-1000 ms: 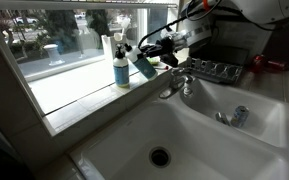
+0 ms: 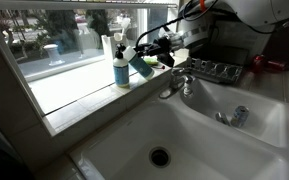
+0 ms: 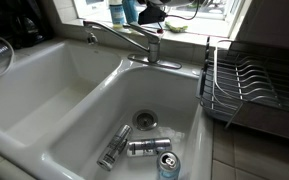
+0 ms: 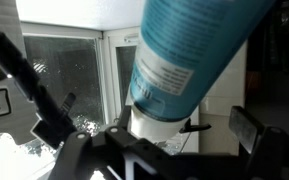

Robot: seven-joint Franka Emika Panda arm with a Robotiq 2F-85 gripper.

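Observation:
In exterior view 1, a tilted blue bottle (image 2: 140,64) is at the window sill, close beside an upright bottle (image 2: 121,70) with a pale label. My gripper (image 2: 156,47) is at the tilted bottle's upper right. The wrist view has this blue bottle (image 4: 189,60) large in front of the gripper, its white end toward the lower left. The fingers stand wide apart, one finger to each side of that end in the picture. Whether a finger touches the bottle, or whether it rests on the sill, I cannot tell.
A double white sink (image 2: 114,148) lies below the sill, with a faucet (image 3: 152,45) at its back. Several cans, one upright can (image 3: 169,165) among them, are in one basin. A metal dish rack (image 3: 246,80) stands beside that basin. The other basin looks empty.

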